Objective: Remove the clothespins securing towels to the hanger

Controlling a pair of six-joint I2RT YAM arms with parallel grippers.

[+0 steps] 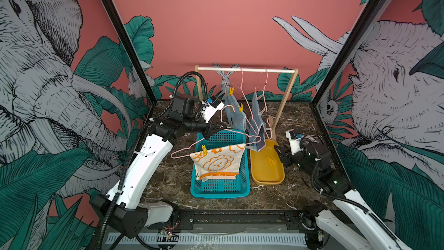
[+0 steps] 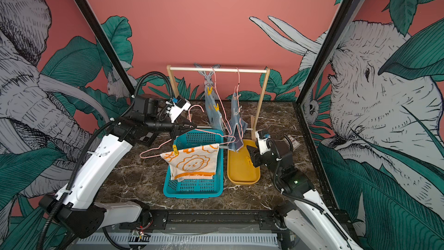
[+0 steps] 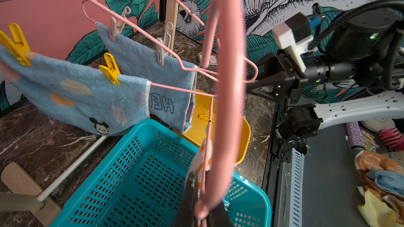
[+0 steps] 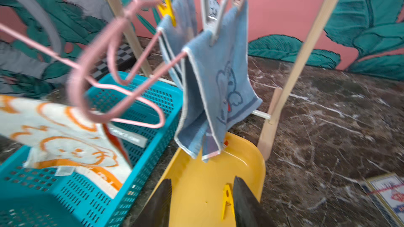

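Note:
My left gripper (image 1: 223, 127) is shut on the neck of a pink hanger (image 1: 181, 151), held over the teal basket. From that hanger hangs a white and orange lion towel (image 1: 218, 162). A yellow clothespin (image 1: 204, 149) grips the towel's left end; no clothespin shows on its right end. My right gripper is open and empty, above the yellow tray (image 4: 252, 155). Another yellow clothespin (image 4: 227, 201) lies loose in the tray. Behind, two blue towels hang on the rack, one with yellow clothespins (image 3: 110, 69), the other with grey clothespins (image 3: 165, 44).
The teal basket (image 1: 219, 194) stands left of the tray. A wooden rack (image 1: 282, 97) rises at the back, its hangers close to the held one. A small card (image 4: 385, 197) lies on the marble at right, where the surface is mostly clear.

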